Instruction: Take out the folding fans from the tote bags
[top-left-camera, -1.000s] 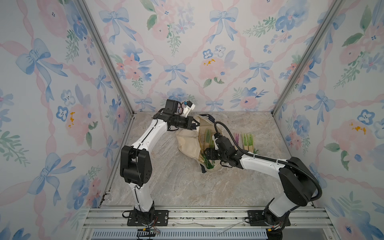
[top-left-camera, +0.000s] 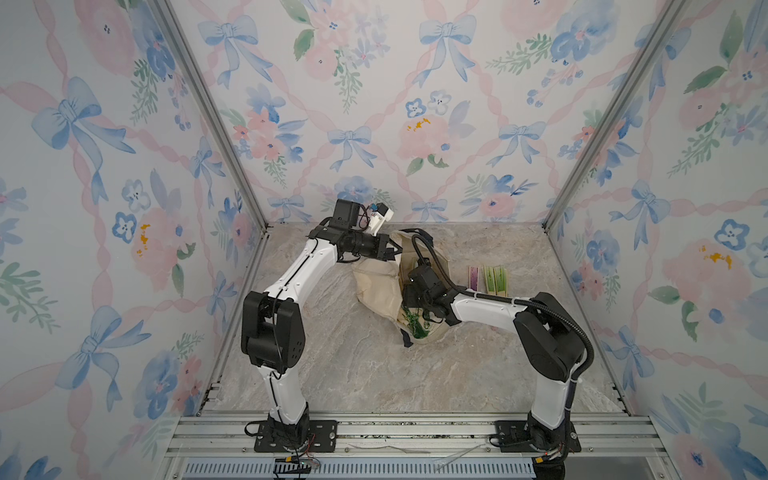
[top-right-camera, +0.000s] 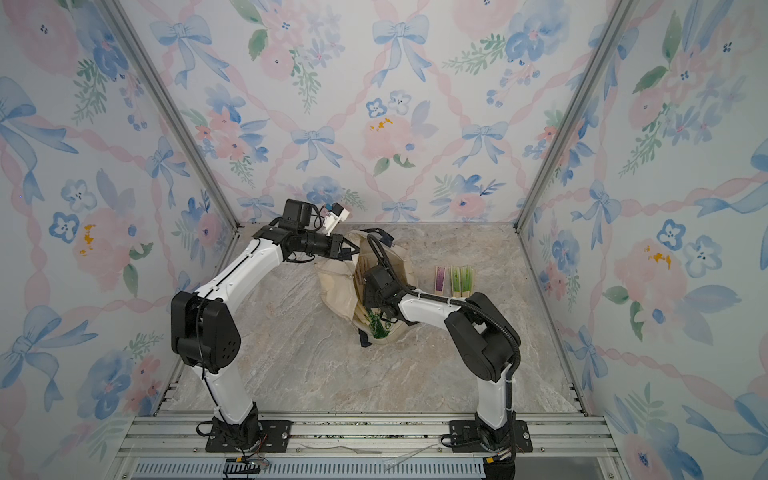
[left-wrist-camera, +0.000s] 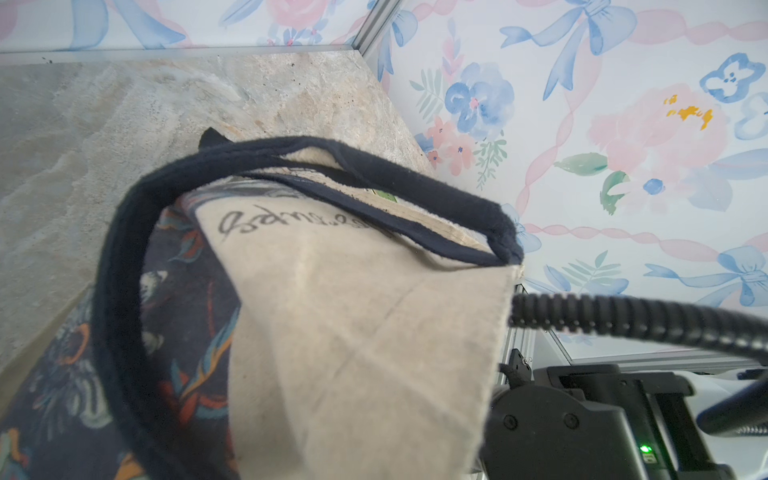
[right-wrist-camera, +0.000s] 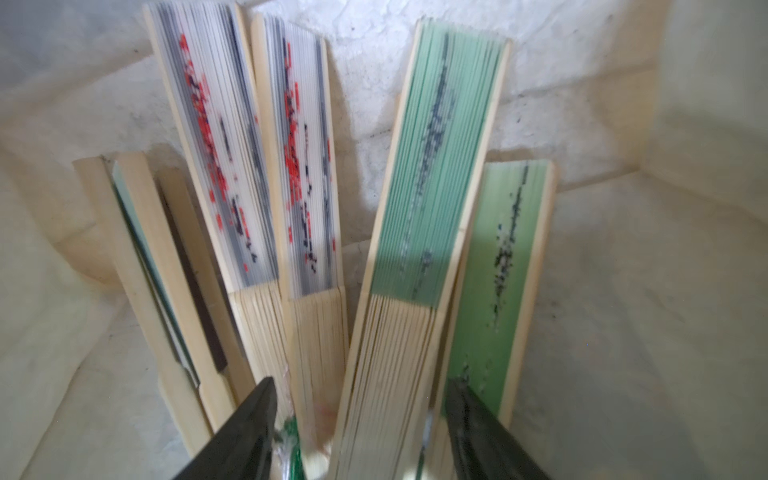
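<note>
The beige tote bag (top-left-camera: 376, 289) stands mouth up, dark handles draped over it. My left gripper (top-left-camera: 394, 248) is at its upper left edge, shut on the bag's cloth; the fabric hides its fingers in the left wrist view. Inside the bag, the right wrist view shows a ribbed green folding fan (right-wrist-camera: 436, 152), a flatter green fan (right-wrist-camera: 502, 248), two white fans (right-wrist-camera: 212, 144) with red and black marks, and thin wooden-sided fans (right-wrist-camera: 132, 216) at the left. My right gripper is open, its fingertips either side of the ribbed green fan's lower part.
On the table right of the bag lie a purple fan (top-left-camera: 473, 277) and green fans (top-left-camera: 496, 280) side by side. A green tassel (top-left-camera: 416, 324) shows at the bag's front. The table (top-left-camera: 344, 368) in front is clear.
My right gripper has moved left and further over the bag's mouth, covering fans that showed there a second ago. The left arm and bag have hardly shifted.
</note>
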